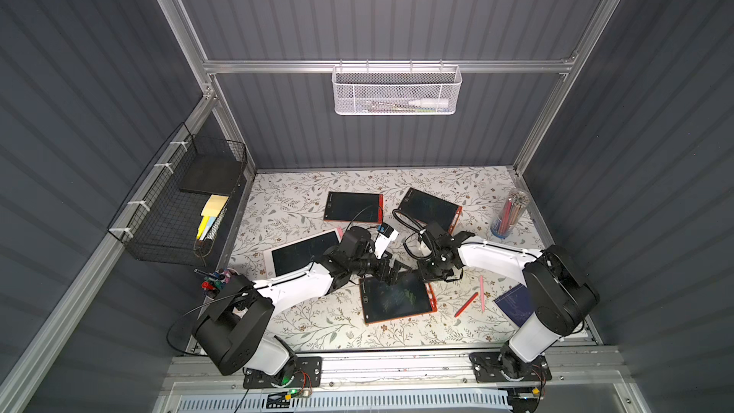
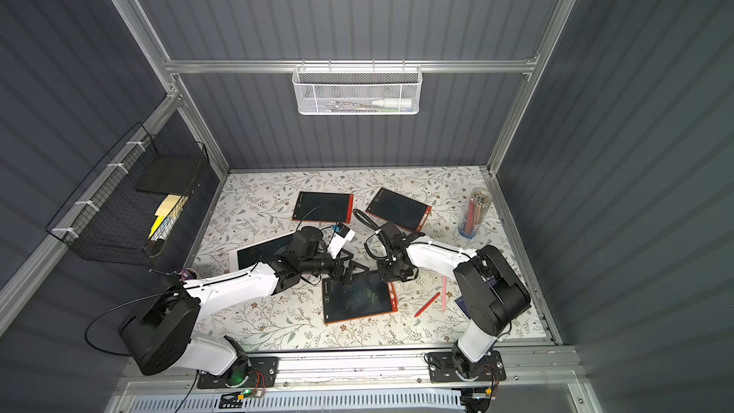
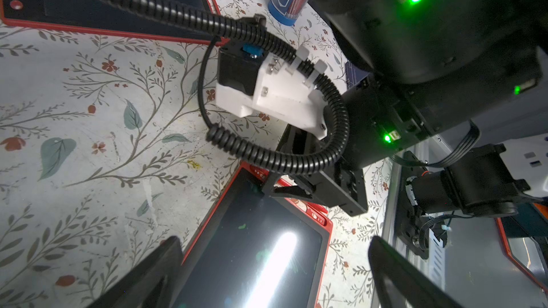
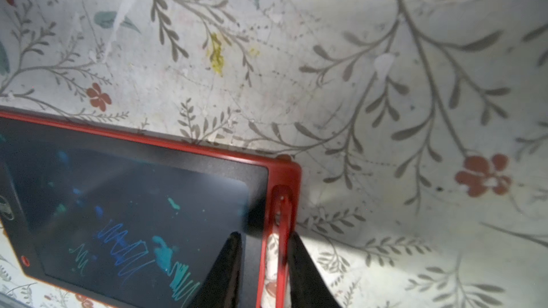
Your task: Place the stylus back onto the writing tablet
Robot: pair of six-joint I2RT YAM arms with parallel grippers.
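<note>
A red-edged writing tablet (image 1: 393,302) lies at the front centre, with scribbles on its screen. In the right wrist view a red stylus (image 4: 282,233) lies along the red strip at the tablet's right end. My right gripper is low over that end, open, one finger beside the stylus. My left gripper is open above the tablet, facing the right arm. A loose red stylus (image 1: 465,304) and a pink stylus (image 1: 481,293) lie to the right of the tablet.
Two tablets (image 1: 351,206) (image 1: 428,202) lie at the back, a white tablet (image 1: 302,252) at left, a dark blue notebook at right. A pencil cup (image 1: 508,214) stands back right. Both arms are close together over the centre.
</note>
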